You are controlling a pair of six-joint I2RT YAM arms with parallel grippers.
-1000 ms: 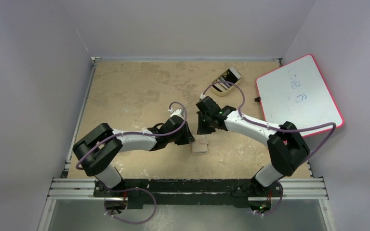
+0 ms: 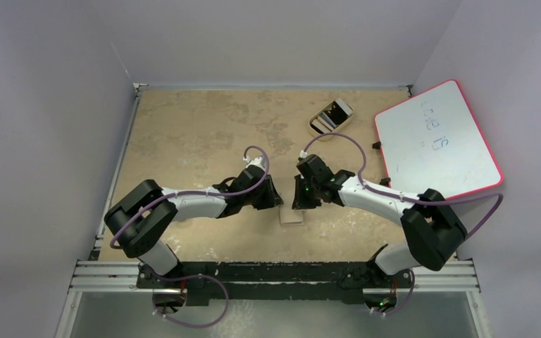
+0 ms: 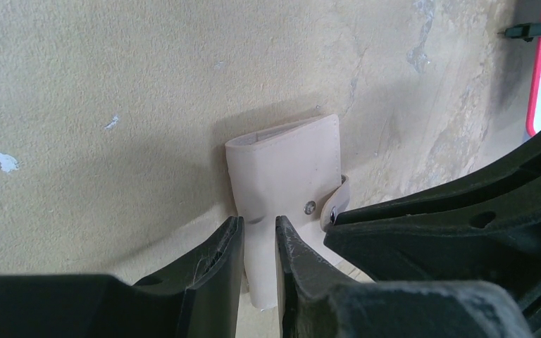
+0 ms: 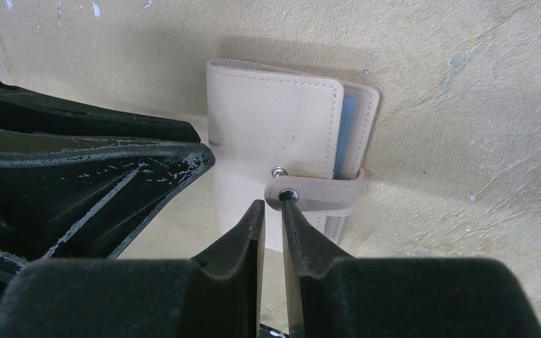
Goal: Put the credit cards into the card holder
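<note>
A pale leather card holder (image 2: 290, 217) lies on the table between both grippers, with a strap and snap across its front and a blue sleeve (image 4: 346, 123) at its open edge in the right wrist view. My left gripper is at the holder's side, fingertips a narrow gap apart. My right gripper is over the strap, its tips close together beside the snap. Whether either grips anything is unclear.
A small box (image 2: 330, 120) with several cards or card-like items stands at the back. A whiteboard (image 2: 437, 141) with a red rim lies at the right. The table's left half is clear.
My right gripper has moved toward the front from a second ago, down over the holder. My left gripper has shifted slightly.
</note>
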